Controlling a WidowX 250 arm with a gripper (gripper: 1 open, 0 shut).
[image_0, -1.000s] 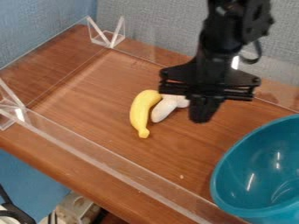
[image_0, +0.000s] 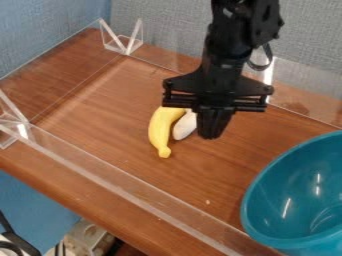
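Note:
The black gripper (image_0: 214, 118) hangs in the upper middle of the camera view, its fingers pointing down over a white elongated object (image_0: 185, 127), which it partly hides. A yellow banana (image_0: 160, 130) lies just left of that object on the wooden surface. The fingers look shut; whether anything is between them is not visible.
A teal bowl (image_0: 301, 215) fills the lower right. Clear plastic barriers with brackets (image_0: 123, 38) run along the edges of the wooden top (image_0: 94, 100). The left and front parts of the top are clear.
Over the last second the gripper has moved left, from beside the white object to over it. It has moved a little to the left since about a second ago.

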